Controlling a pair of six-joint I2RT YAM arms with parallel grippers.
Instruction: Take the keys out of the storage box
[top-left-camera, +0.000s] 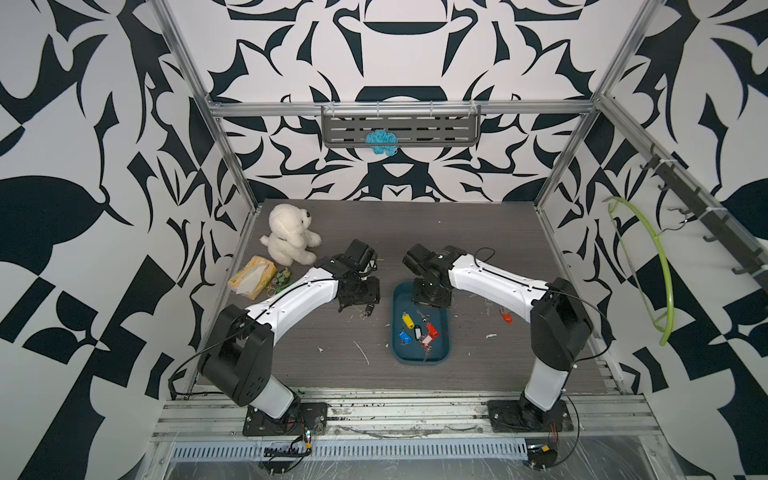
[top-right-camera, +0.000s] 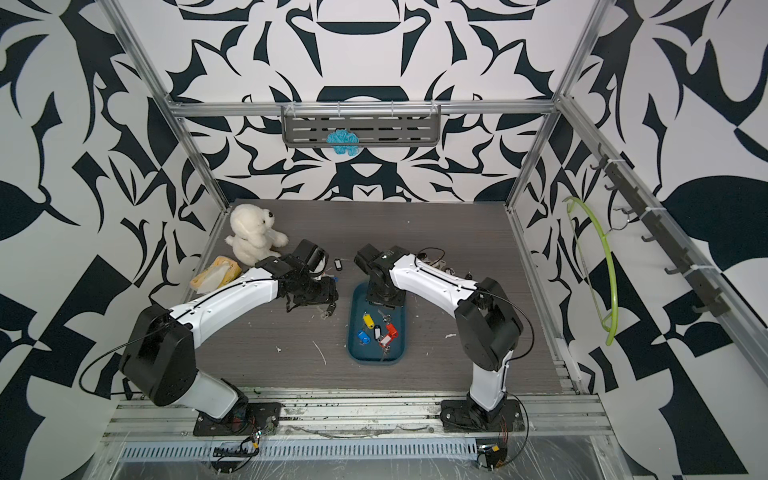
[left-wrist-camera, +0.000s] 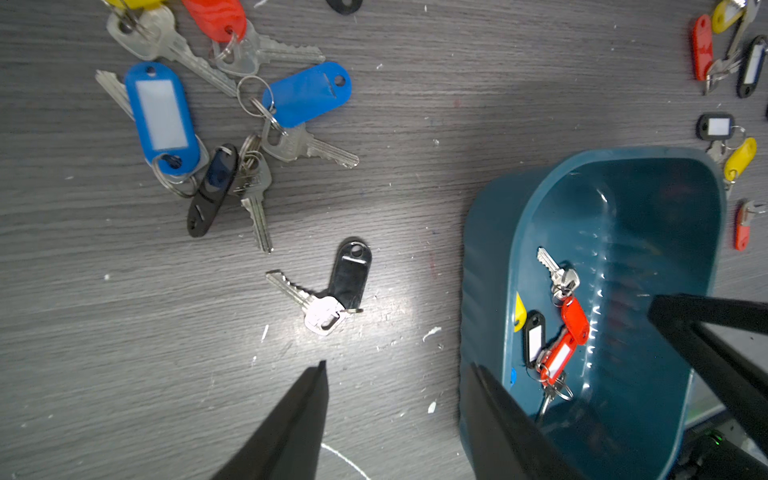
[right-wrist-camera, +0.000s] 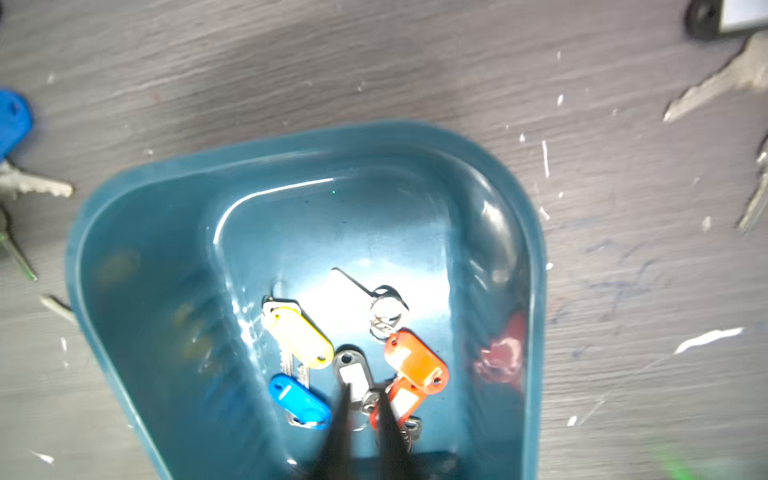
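The blue-green storage box (top-left-camera: 397, 352) stands in the middle of the table. On its floor lie several tagged keys: a yellow tag (right-wrist-camera: 300, 340), a blue tag (right-wrist-camera: 300, 400), a black tag (right-wrist-camera: 352, 374), two orange-red tags, the upper orange-red tag (right-wrist-camera: 416, 360) joined to a bare key's ring. Above them, my right gripper has its fingers a narrow gap apart, nothing visibly held. Left of the box, my left gripper hangs wide open and empty over the table, near a key with a black tag (left-wrist-camera: 350, 273).
Several keys with blue, red and black tags lie on the table left of the box; others lie to its right. A white plush bear (top-left-camera: 289, 233) and yellow pack (top-left-camera: 253, 277) sit at the left. The front table is mostly clear.
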